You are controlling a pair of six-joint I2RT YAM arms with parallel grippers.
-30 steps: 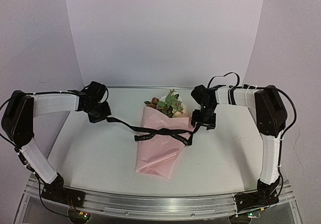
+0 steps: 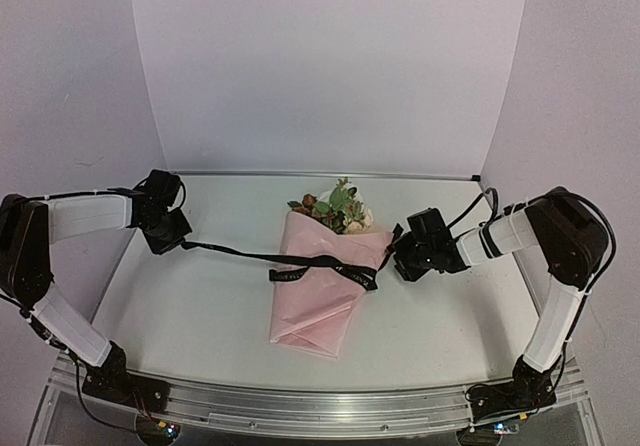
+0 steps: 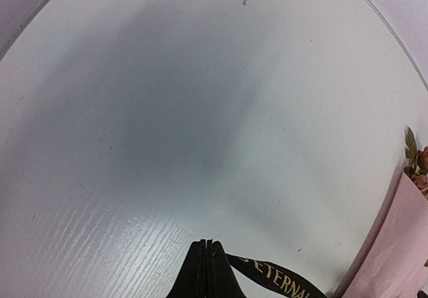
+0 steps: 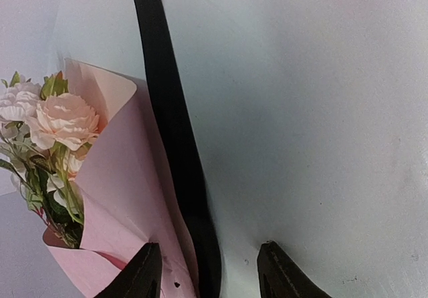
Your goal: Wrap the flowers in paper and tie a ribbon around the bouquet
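Observation:
The bouquet in pink paper (image 2: 315,311) lies on the table with its flowers (image 2: 338,206) toward the back. A black ribbon with gold lettering crosses over itself on the paper. At the left, my left gripper (image 2: 182,244) is shut on one ribbon tail, drawn out almost straight; in the left wrist view the lettered ribbon (image 3: 274,276) leaves its closed fingertips. My right gripper stands open beside the paper's right edge. The other ribbon tail (image 4: 177,121) runs through the space between its fingers, apparently lying on the table, its end free.
Bare white table (image 2: 200,316) surrounds the bouquet on the left, front and right. Walls close off the back and both sides. A metal rail (image 2: 320,406) runs along the front edge.
My left gripper has moved left and slightly down, pulling its ribbon tail straighter. The right gripper has turned and shifted, and the ribbon tail is out of its fingers.

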